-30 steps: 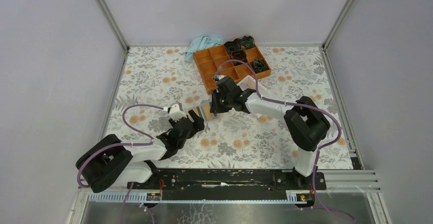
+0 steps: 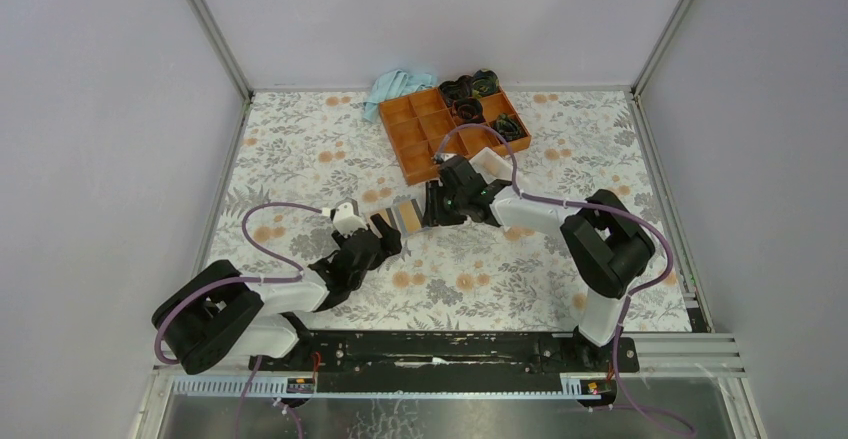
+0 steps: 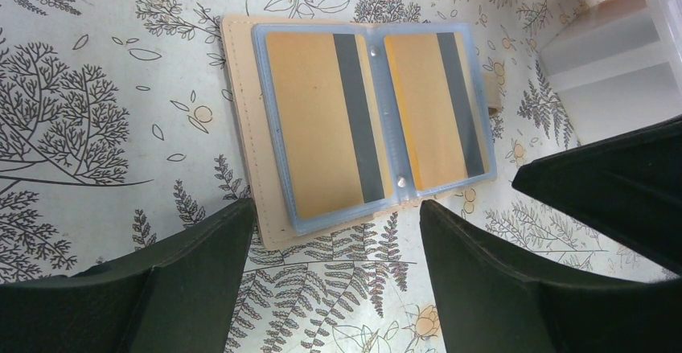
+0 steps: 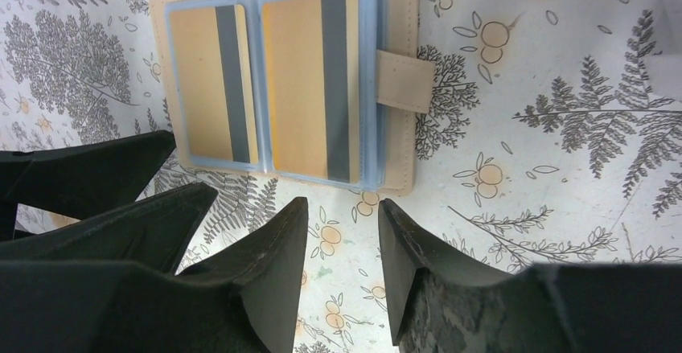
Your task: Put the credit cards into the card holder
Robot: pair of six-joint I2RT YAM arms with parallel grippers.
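Note:
Spread flat on the table is the beige card holder [image 3: 241, 104], its clear sleeves facing up. Two gold credit cards with dark stripes sit in it, one card [image 3: 315, 128] in the left sleeve, the other card [image 3: 425, 116] in the right. My left gripper is open at the holder's near edge, nothing between its fingers. On the strap side, my right gripper stands partly open and empty, just off the right card's [image 4: 297, 88] near edge. The holder's strap [image 4: 404, 81] sticks out from its side.
A wooden compartment tray [image 2: 407, 144] with several dark items lies behind the holder, a blue cloth [image 2: 400, 83] beside it. A white container [image 2: 492, 162] stands by the right arm. The front of the table is clear.
My right gripper has shifted a little to the right and toward the front, uncovering more of the holder. The left arm has hardly moved.

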